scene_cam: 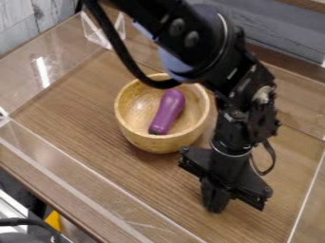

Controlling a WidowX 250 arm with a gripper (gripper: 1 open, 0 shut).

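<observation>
The black arm reaches down from the top to my gripper (pixel 223 190), which is low over the wooden table (pixel 89 161) at the lower right, shut, with nothing visible between its fingers. Left of and behind it sits a light wooden bowl (pixel 129 119) holding a purple eggplant-like object (pixel 165 112), lying lengthwise inside.
Clear walls border the table at the upper left. The left and front of the tabletop are open. A small yellow item (pixel 52 220) and black cables lie beyond the lower-left edge.
</observation>
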